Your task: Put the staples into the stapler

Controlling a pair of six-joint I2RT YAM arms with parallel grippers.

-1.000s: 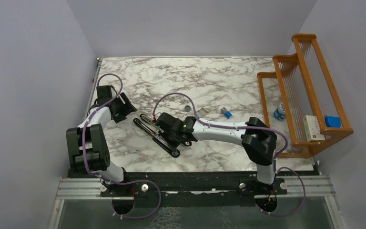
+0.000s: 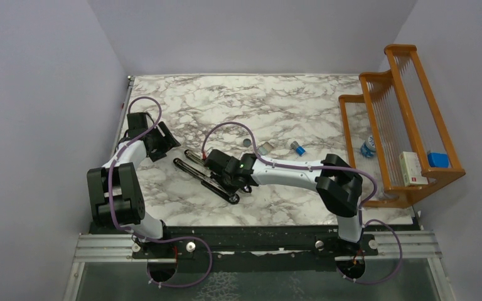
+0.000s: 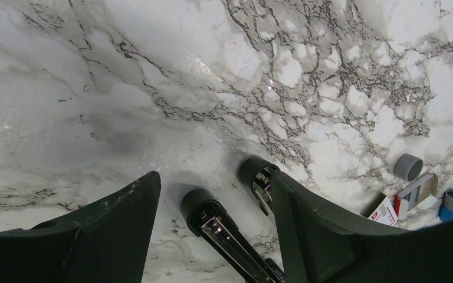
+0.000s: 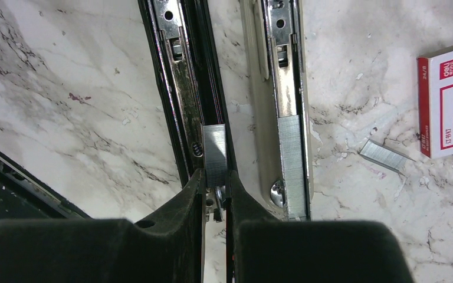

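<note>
In the right wrist view the opened black stapler (image 4: 180, 88) lies with its metal channel exposed. A silver staple strip (image 4: 215, 144) lies lengthwise over the stapler, at the channel's side; whether it is seated there I cannot tell. My right gripper is shut on the strip's near end. A second opened stapler (image 4: 265, 124), with a beige body, lies alongside and has a row of staples (image 4: 293, 168) in its channel. Off the staplers' far ends, my left gripper hangs part open over bare table, nothing between its fingers.
Right of the staplers are a loose staple strip (image 4: 385, 156) and a red-and-white staple box (image 4: 451, 106). A grey cap (image 3: 408, 167) and a blue-and-grey piece (image 2: 297, 148) lie farther back. A wooden rack (image 2: 386, 125) stands at the right. The back of the table is clear.
The black stapler has slid slightly: its far end sits a little farther left and nearer the front edge. The right gripper has barely moved, and the left arm looks unchanged.
</note>
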